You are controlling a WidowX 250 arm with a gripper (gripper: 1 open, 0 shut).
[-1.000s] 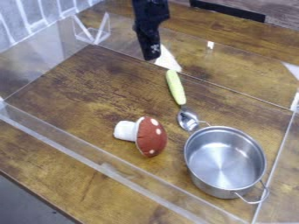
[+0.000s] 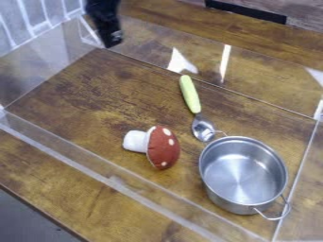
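A dark, blurred gripper (image 2: 109,33) is at the top left, raised above the far left corner of the enclosure; whether its fingers are open or shut does not show. On the wooden surface lie a plush mushroom (image 2: 159,147) with a red spotted cap and white stem, and a spoon (image 2: 190,93) with a pale yellow handle, its metal bowl toward the viewer. A steel pot (image 2: 241,172) with two handles stands at the right, close to the spoon's bowl.
Low transparent walls (image 2: 89,175) surround the work area. The left part of the wooden surface (image 2: 76,104) is clear. White shapes show beyond the far wall.
The gripper has moved left, toward the top left of the view, away from above the far middle. The mushroom, spoon and pot have not moved.
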